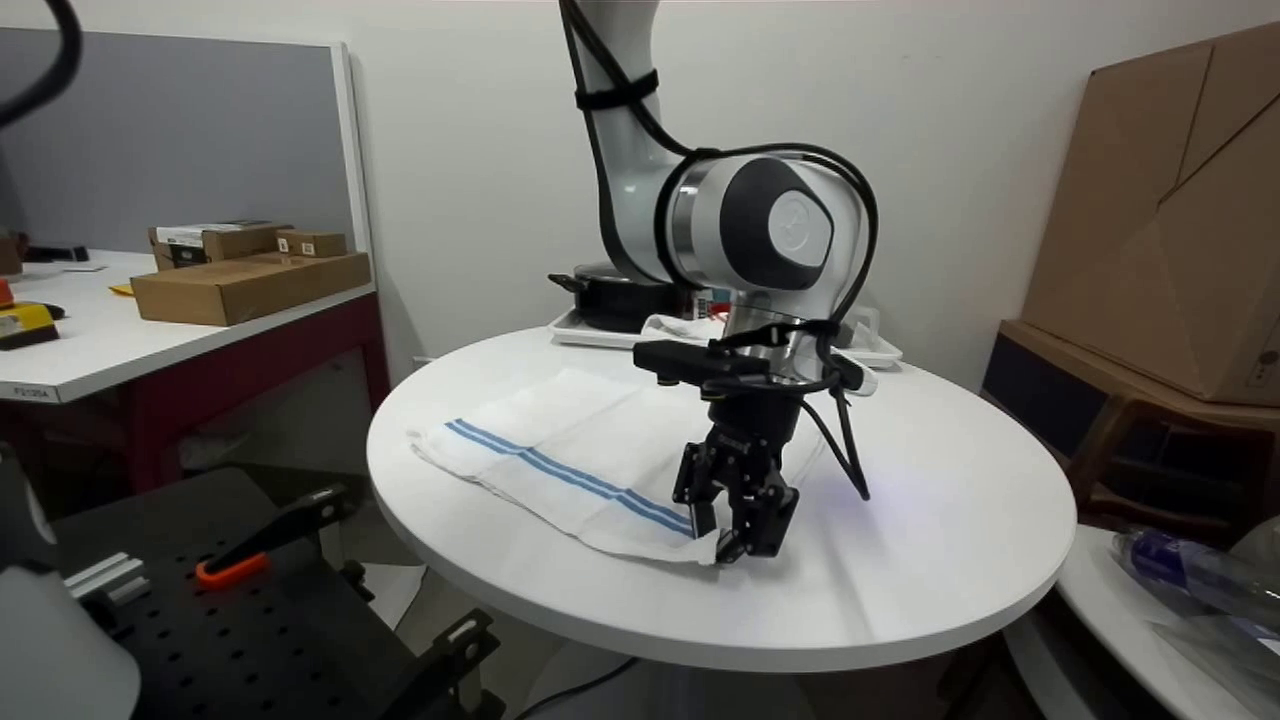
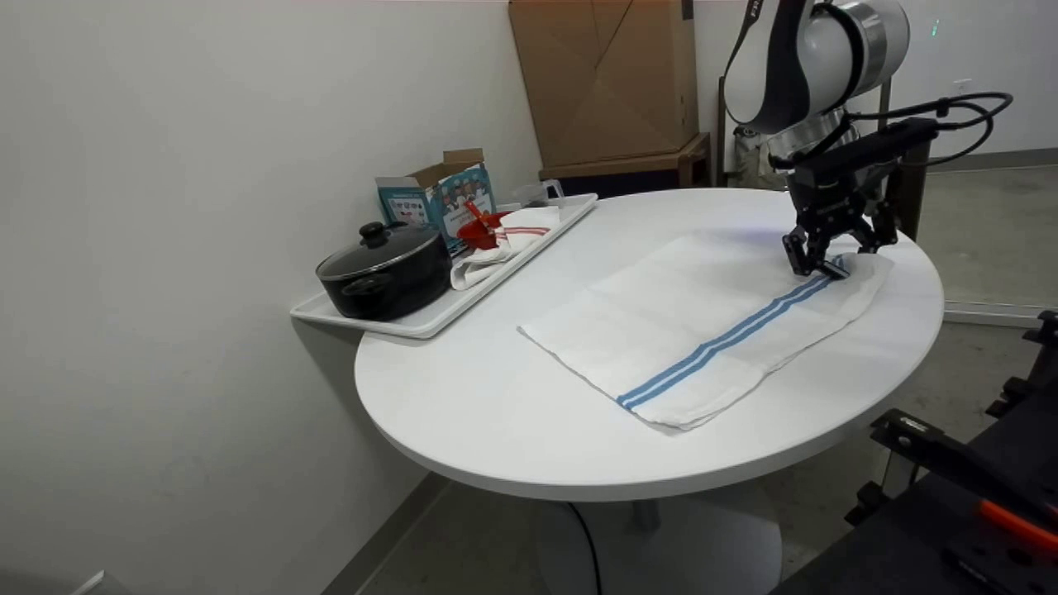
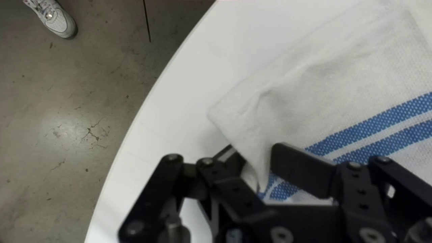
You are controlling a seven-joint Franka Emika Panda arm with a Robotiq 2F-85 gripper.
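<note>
A white towel point(image 1: 546, 438) with two blue stripes lies flattened on the round white table point(image 1: 960, 528). At its right end in exterior view 1, my gripper point(image 1: 717, 540) reaches down to the tabletop, with its fingers on either side of the towel's edge. The wrist view shows a raised fold of the towel point(image 3: 324, 93) running into the narrow gap of my gripper. The fingers stand partly open around that fold. In exterior view 2, the arm hides part of the towel's far end.
A white tray point(image 2: 451, 316) along the wall carries a black lidded pot point(image 2: 387, 273), a blue box point(image 2: 436, 203), a red item point(image 2: 480, 234) and a red-striped cloth point(image 2: 506, 245). The table's right side is bare. Its rim runs close to the gripper.
</note>
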